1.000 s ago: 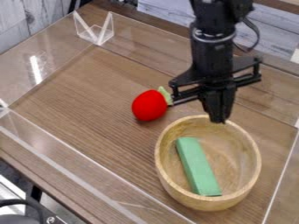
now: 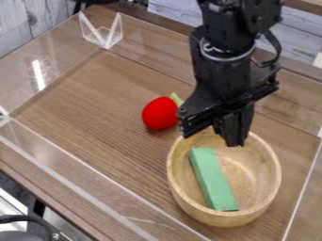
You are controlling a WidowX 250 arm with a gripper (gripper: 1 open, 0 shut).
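Note:
My gripper (image 2: pixel 221 120) hangs in the upper middle, its black fingers together above the back rim of a round wooden bowl (image 2: pixel 262 193); it is shut, with nothing seen between its fingers. A green bar (image 2: pixel 213 180) lies inside the bowl. A red round object with a green tip (image 2: pixel 160 114) lies left of the gripper, outside the bowl, partly near its left finger.
A white wire-like stand (image 2: pixel 104 29) is at the back left. The wooden table (image 2: pixel 75 122) is clear on the left. Its edge and dark cables show at the lower left.
The gripper has come forward and lower in the view, appearing larger and nearer the bowl. The bowl, green bar and red object look unmoved.

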